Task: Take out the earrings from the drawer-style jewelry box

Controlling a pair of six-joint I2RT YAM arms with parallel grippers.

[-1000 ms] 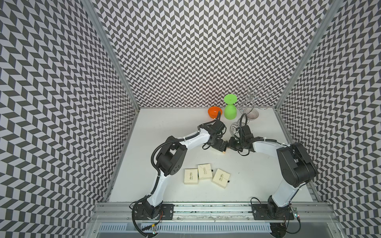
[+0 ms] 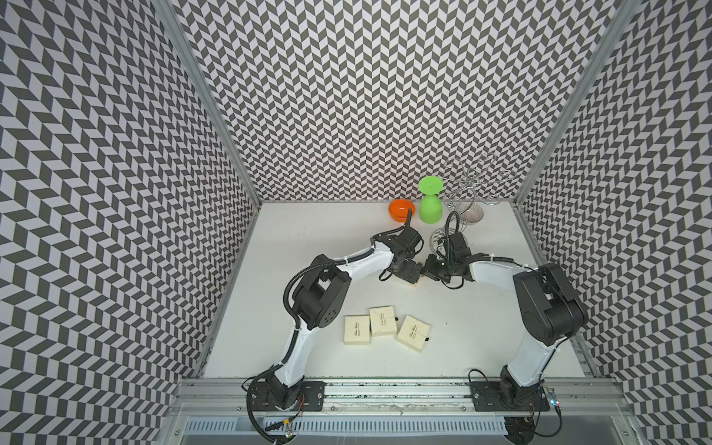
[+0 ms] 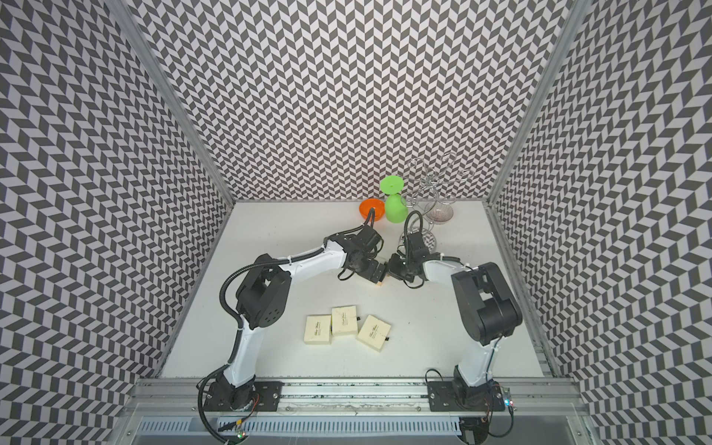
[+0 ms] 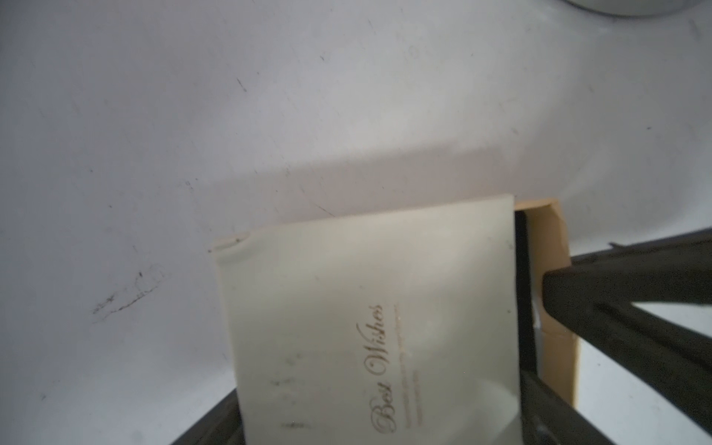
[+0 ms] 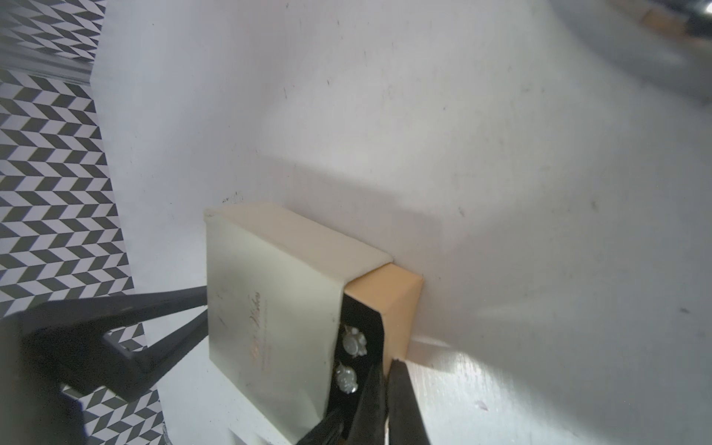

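Note:
A cream jewelry box (image 4: 371, 319) marked "Best Wishes" is held between my left gripper's fingers, just above the table. Its tan drawer (image 5: 400, 307) is partly pulled out, and two pearly earrings (image 5: 348, 359) show on the black insert inside. My left gripper is closed around the box, one finger at either side of the sleeve. In the right wrist view, my right gripper has its fingers shut together at the drawer's front wall, their tips by the open drawer. Whether the thin wall is caught between them is hard to tell. In both top views the arms mostly cover this box.
Three more cream boxes (image 2: 356, 330) sit nearer the front edge. At the back stand an orange bowl (image 2: 402, 210), a green stand (image 2: 431, 207) and a clear rack (image 2: 472, 214). A round mirror-like disc (image 3: 424, 239) is behind my right gripper. Free table lies left and right.
My right arm has shifted slightly to the left, its gripper closer to the box. The left arm has shifted slightly too; the other boxes look unmoved.

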